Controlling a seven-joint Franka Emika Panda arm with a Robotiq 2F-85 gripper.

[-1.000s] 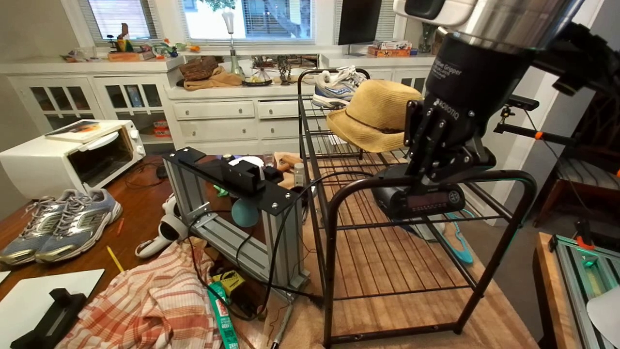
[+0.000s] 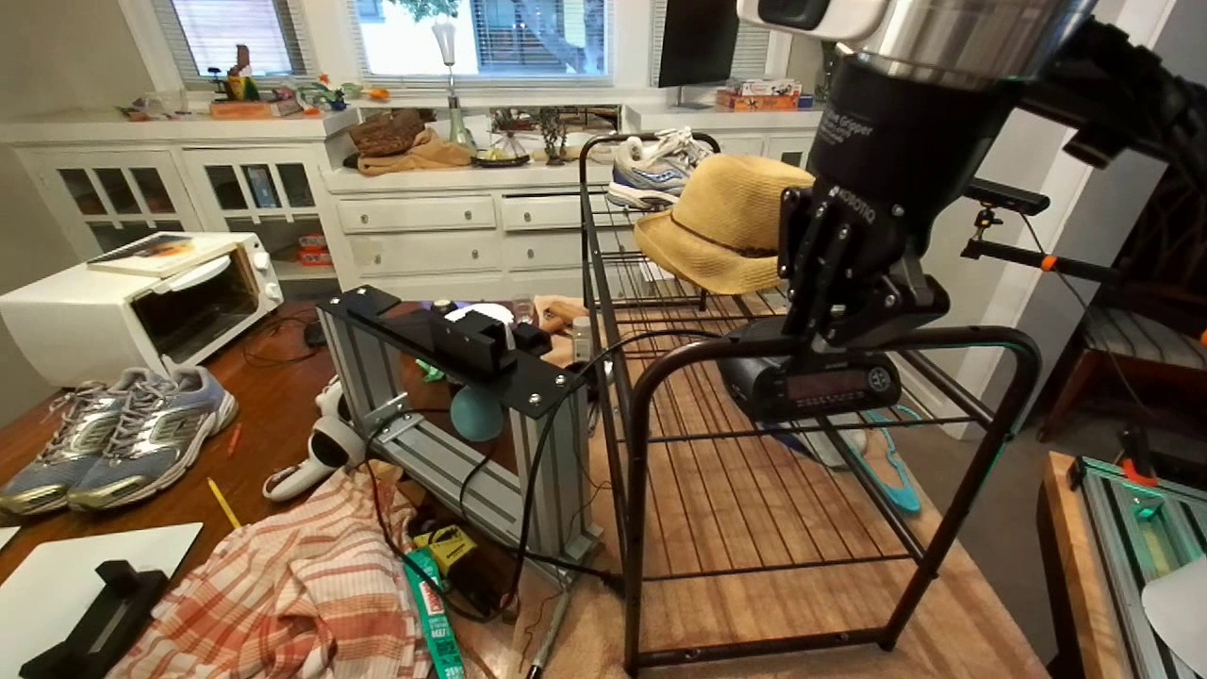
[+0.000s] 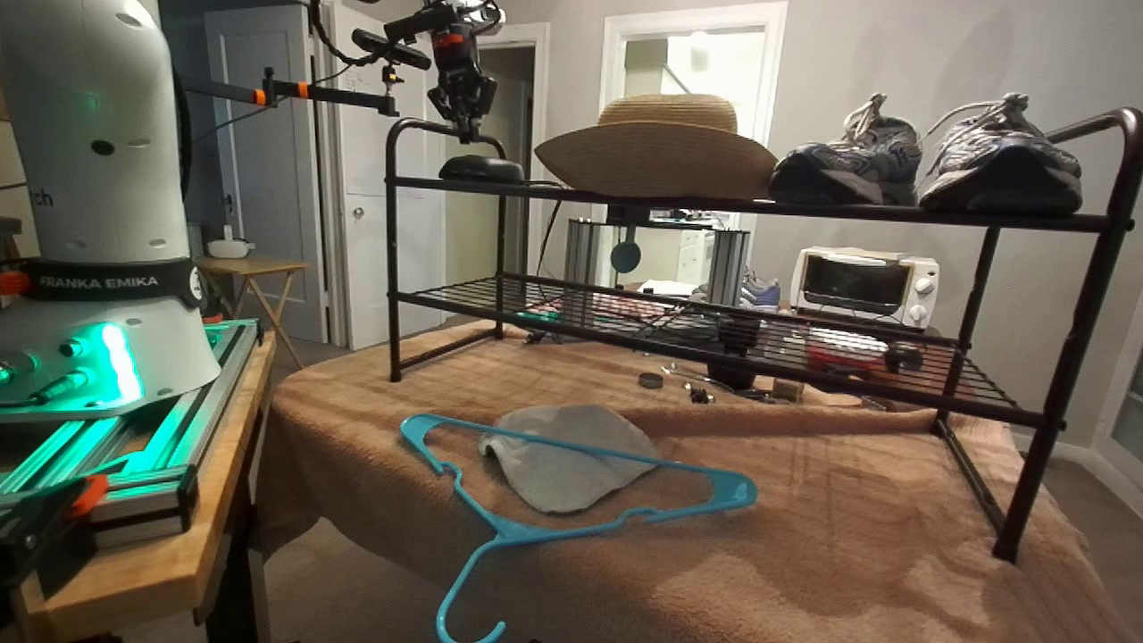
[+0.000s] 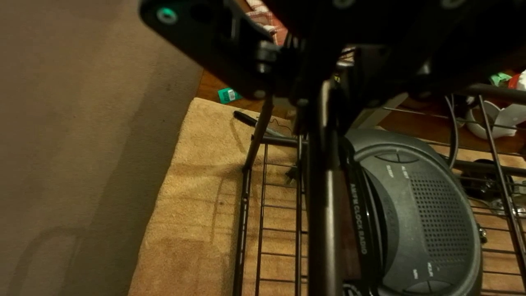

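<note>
At the near end of a dark metal shoe rack (image 2: 645, 475), my gripper (image 2: 817, 345) points down at the raised end rail. In the wrist view the rail (image 4: 331, 237) runs up between the dark fingers, and my gripper looks shut on it. Close beside it, a black clock radio (image 4: 439, 197) lies on the rack's top shelf with its display toward the rail. From the other side, the gripper (image 3: 467, 134) stands over the end of the radio (image 3: 479, 170). The fingertips are partly hidden by the rail and dark against it.
A straw hat (image 3: 655, 155) and grey sneakers (image 3: 846, 166) occupy the rest of the top shelf. Below, a blue hanger (image 3: 514, 530) and a grey cloth (image 3: 568, 461) lie on the brown blanket. A metal frame (image 2: 543, 487) stands left of the rack.
In exterior view 1, my gripper has moved a little left. The rack's near end and the clock radio have shifted slightly left as well.
</note>
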